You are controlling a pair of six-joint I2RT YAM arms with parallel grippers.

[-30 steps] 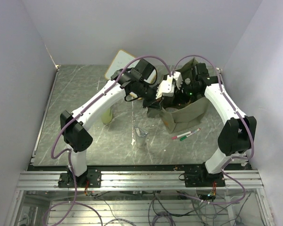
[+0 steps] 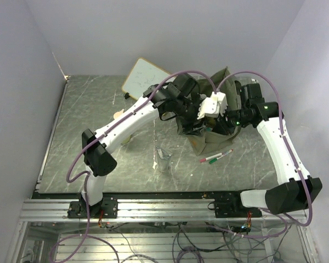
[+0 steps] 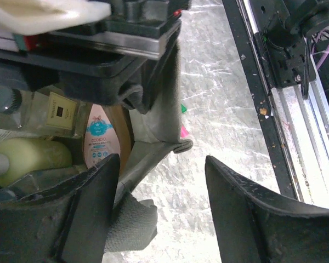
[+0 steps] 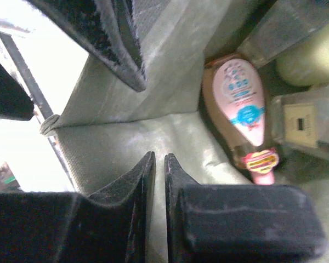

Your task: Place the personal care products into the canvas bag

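The canvas bag (image 2: 205, 142) stands at the back right with both grippers over it. In the left wrist view it holds a green bottle (image 3: 35, 159), a clear bottle (image 3: 55, 112) and a brown bottle with a pink label (image 3: 101, 137), also seen in the right wrist view (image 4: 241, 96). My left gripper is part open at the bag's edge, grey fabric by one finger. My right gripper is closed low in its wrist view over the grey fabric; whether cloth is between its fingers is unclear.
A silver pouch (image 2: 163, 159) and markers (image 2: 219, 156) lie in front of the bag. A pale green item (image 2: 126, 137) is left of it, partly under the left arm, and a whiteboard (image 2: 142, 76) is behind. The left table area is clear.
Both arms have moved right; the right arm has also come toward the front, and the left gripper has shifted right along the bag.
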